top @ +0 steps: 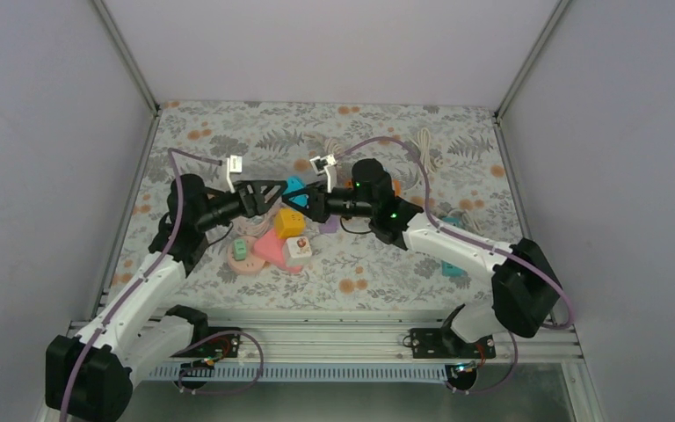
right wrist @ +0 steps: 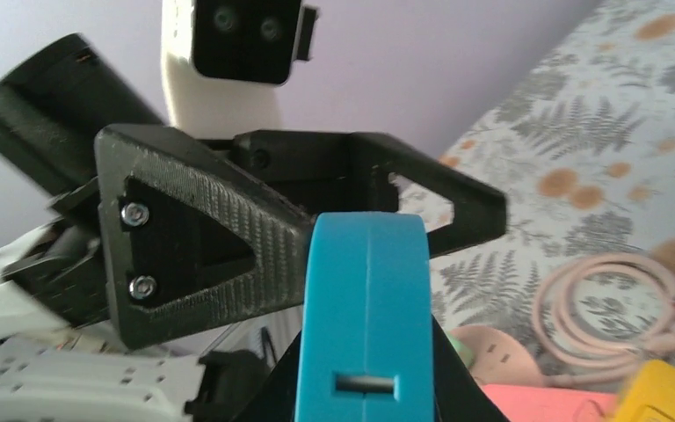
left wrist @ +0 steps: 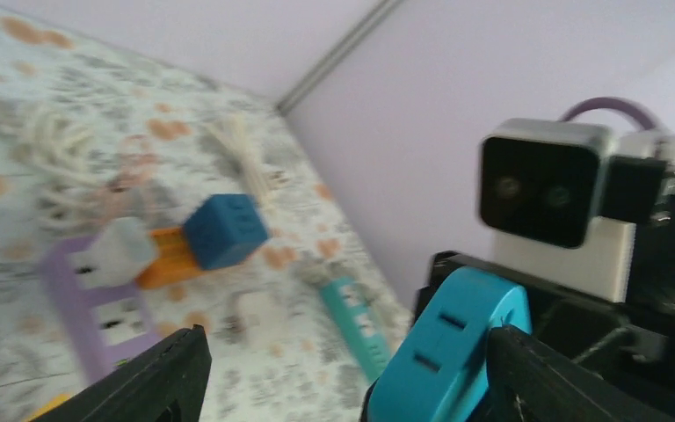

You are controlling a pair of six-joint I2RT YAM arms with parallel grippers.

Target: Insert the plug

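A light-blue plug block (right wrist: pixel 366 308) is held up in my right gripper (top: pixel 293 200), shut on it, above the pile of pieces. My left gripper (top: pixel 277 189) faces it closely from the left, its fingers apart with nothing gripped; in the left wrist view the blue block (left wrist: pixel 439 352) shows beside its right finger. Whether they touch is hard to tell. An orange power strip (left wrist: pixel 169 264) with a darker blue block (left wrist: pixel 227 229) on it lies behind, largely hidden by my right arm in the top view.
Below are a yellow block (top: pixel 289 223), pink pieces (top: pixel 271 251), a white block (top: pixel 298 251) and a green piece (top: pixel 240 251). Coiled cables (top: pixel 424 145) lie at the back; teal pieces (top: pixel 453 266) at the right. The back-left is clear.
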